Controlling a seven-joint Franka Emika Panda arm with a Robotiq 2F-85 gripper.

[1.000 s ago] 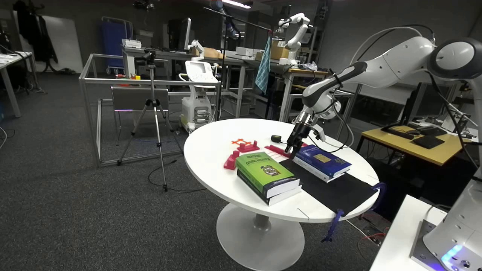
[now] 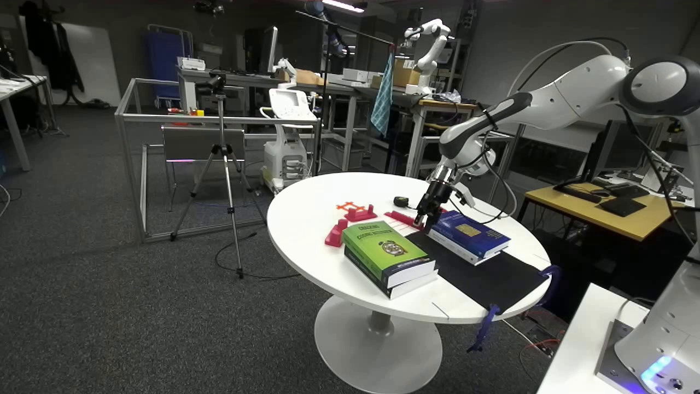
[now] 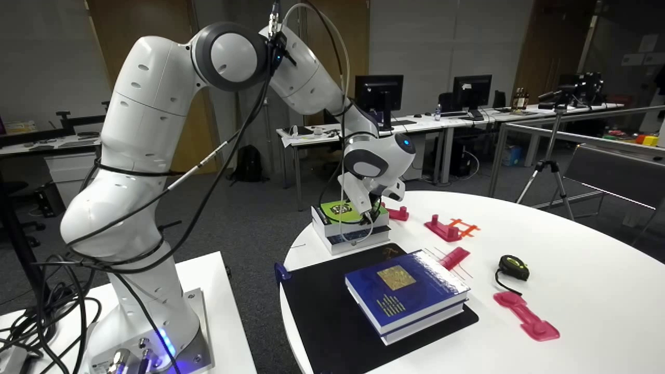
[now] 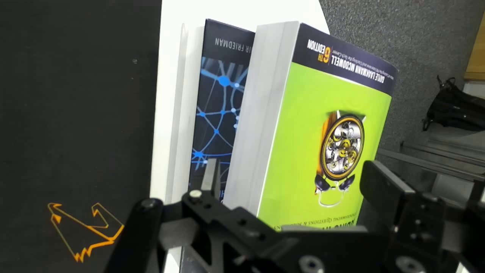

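Note:
My gripper point(image 2: 424, 222) is low over the table, between the two book stacks, with its fingers open and no object held. A green book point(image 2: 384, 248) lies on top of a dark book point(image 4: 218, 109) with a blue network pattern. Across the black mat point(image 3: 324, 311), a blue book point(image 3: 402, 286) with a gold panel rests on another blue book. One finger point(image 4: 210, 175) overlaps the dark book in the wrist view, and the other finger point(image 4: 386, 182) appears beyond the green cover. Exterior view 2 hides the fingertips behind the wrist.
Red plastic parts point(image 3: 527, 315), an orange frame point(image 3: 462, 227) and a tape measure point(image 3: 513, 267) lie on the white round table point(image 3: 598, 280). Blue clamps point(image 2: 485, 322) grip the mat at the table edge. Bare tabletop is free on the far side.
The gripper's fingers look further apart, and the tips sit slightly further right in exterior view 1. Both book stacks have stayed put.

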